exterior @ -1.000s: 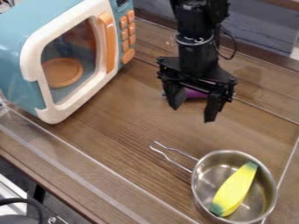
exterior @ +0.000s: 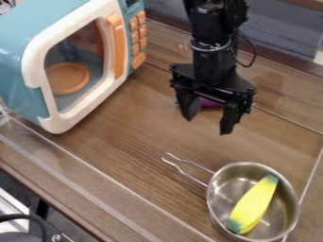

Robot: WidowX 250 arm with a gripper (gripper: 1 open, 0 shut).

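Observation:
My black gripper (exterior: 209, 121) hangs open over the wooden counter at the upper middle, pointing down. Behind it lies a purple object (exterior: 206, 102), mostly hidden by the gripper. At the lower right a steel pot (exterior: 225, 214) with a long handle (exterior: 187, 168) holds a yellow, green-tipped toy (exterior: 256, 198), shaped somewhat like a banana or corn.
A toy microwave (exterior: 44, 38), light blue and white with orange buttons, fills the upper left; an orange plate (exterior: 67, 77) shows inside. The middle of the counter (exterior: 127, 161) is clear. A dark cable runs at the lower left edge.
My gripper has shifted very slightly over the last second. The pot, toy and microwave have stayed in place.

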